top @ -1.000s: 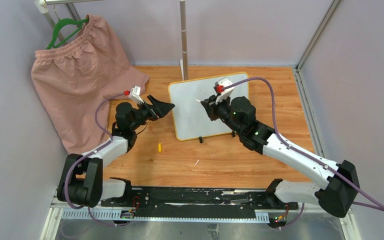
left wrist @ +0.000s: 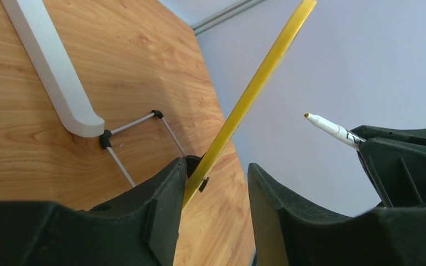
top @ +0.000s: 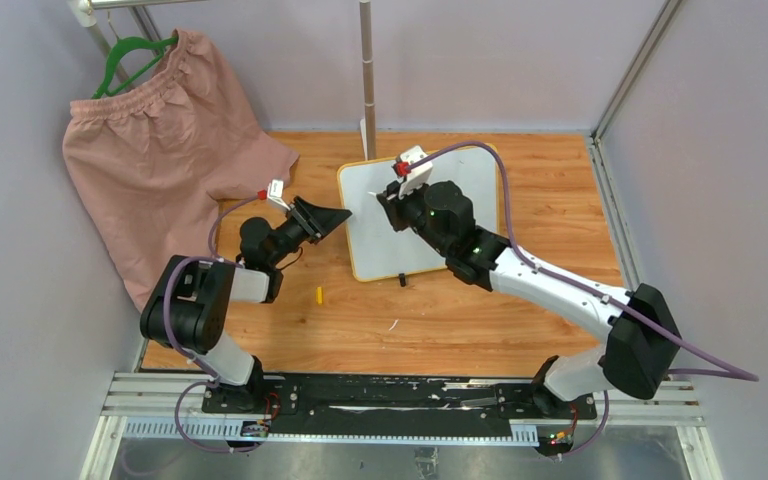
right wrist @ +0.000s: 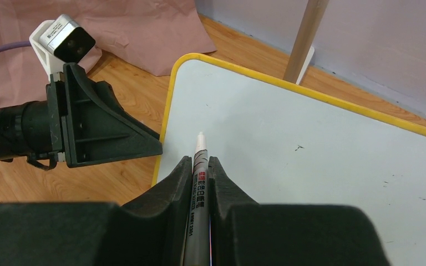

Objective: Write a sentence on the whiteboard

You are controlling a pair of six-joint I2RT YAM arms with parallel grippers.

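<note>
The whiteboard (top: 370,245), yellow-rimmed, leans on the table, with a few small dark marks on its surface (right wrist: 299,148). My left gripper stands open at the board's left side, and the yellow edge (left wrist: 249,94) lies between its fingers, close to the left one. A white marker (right wrist: 199,160) is held in my right gripper, shut on its barrel with the tip pointing out. In the left wrist view the marker (left wrist: 333,128) has its tip clear in front of the board face. From above, the right gripper (top: 388,205) covers part of the board.
Behind the board a thin wire stand (left wrist: 138,123) shows, beside a white bar (left wrist: 55,66). Pink shorts (top: 160,150) hang at the left from a green hanger (top: 120,65). A small yellow piece (top: 320,295) lies on the table's open front area.
My right gripper has moved left and a little toward the back across the board with the marker. The left arm's elbow has shifted right, its gripper staying by the board's left edge.
</note>
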